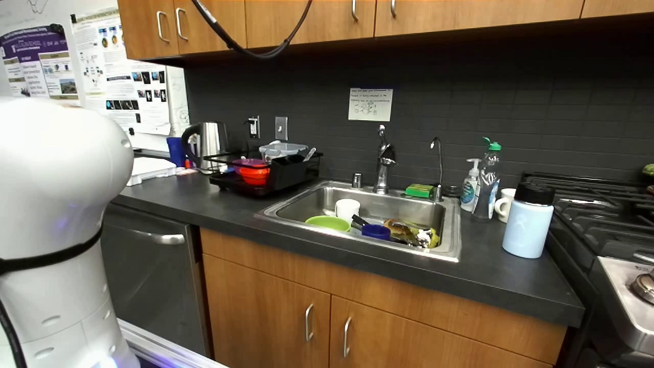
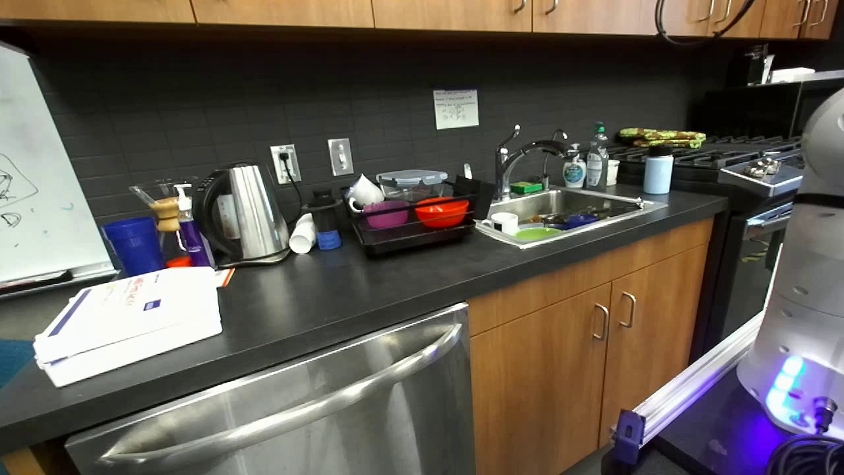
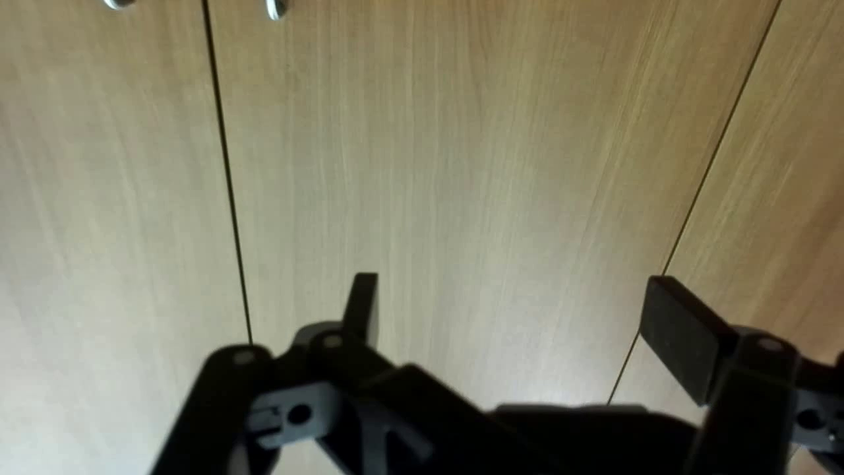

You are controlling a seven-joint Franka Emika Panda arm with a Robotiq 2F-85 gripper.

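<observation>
In the wrist view my gripper stands open, its two black fingers wide apart with nothing between them. It faces wooden cabinet doors, split by dark vertical seams. Two metal handle ends show at the top edge of that view. How far the fingers are from the wood is hard to tell. Neither exterior view shows the gripper; only the white arm appears at the left of exterior view 1, and at the right of exterior view 2.
The sink holds a white mug, a green bowl and other dishes. A dish rack stands left of it. A light blue bottle is near the stove. Overhead cabinets run above; a cable hangs before them.
</observation>
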